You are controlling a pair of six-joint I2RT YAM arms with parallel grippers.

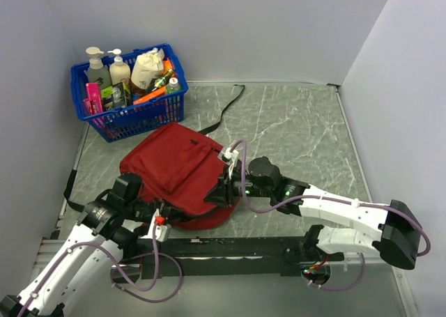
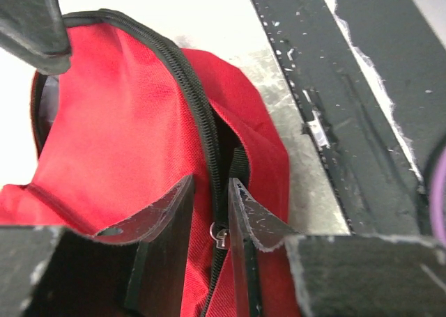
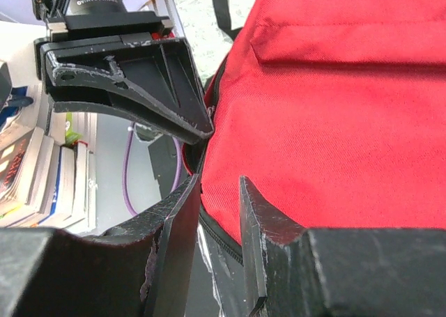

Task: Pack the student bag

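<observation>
The red bag (image 1: 171,160) lies flat on the marbled table, its black zipper (image 2: 198,104) curving along the near edge. In the left wrist view, the metal zipper pull (image 2: 221,235) shows in the gap between the fingers of my left gripper. That gripper is part open, and no grip on the pull is visible. My right gripper stands part open over the bag's near edge, with no object held between its fingertips. From above, the right gripper (image 1: 214,197) is to the right of the left gripper (image 1: 174,214); the arms partly hide both.
A blue basket (image 1: 136,124) full of bottles and packets stands behind the bag at the back left. Black straps (image 1: 226,111) trail from the bag. The table's right half (image 1: 300,136) is bare behind the right arm. Books (image 3: 42,178) appear in the right wrist view.
</observation>
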